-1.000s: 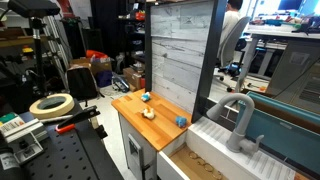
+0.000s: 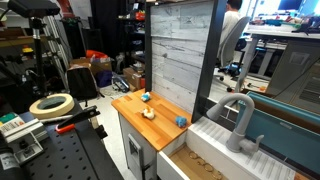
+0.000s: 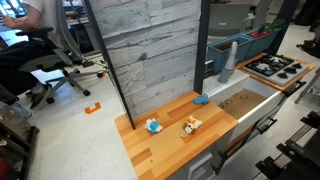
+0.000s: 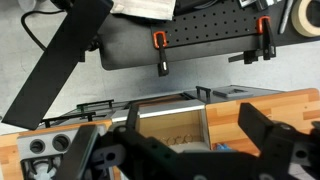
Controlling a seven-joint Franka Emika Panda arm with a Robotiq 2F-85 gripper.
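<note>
In the wrist view my gripper points down from above, its two dark fingers spread wide with nothing visible between them. Beneath it is an open white drawer point(image 4: 180, 127) with a brown bottom. On the wooden counter point(image 3: 165, 150) lie a small white and orange item point(image 3: 191, 125), a blue and white item point(image 3: 153, 125) and a blue item point(image 3: 201, 99). Exterior view 1 also has the blue item point(image 2: 181, 121) near the counter's back right. I cannot make out the gripper in either exterior view.
A grey faucet point(image 2: 238, 115) rises beside the drawer. To its right in exterior view 2 is a stove top point(image 3: 273, 68). A white panelled wall point(image 3: 155, 60) backs the counter. A dark bench with tape rolls point(image 2: 52, 103) stands opposite, across a floor gap.
</note>
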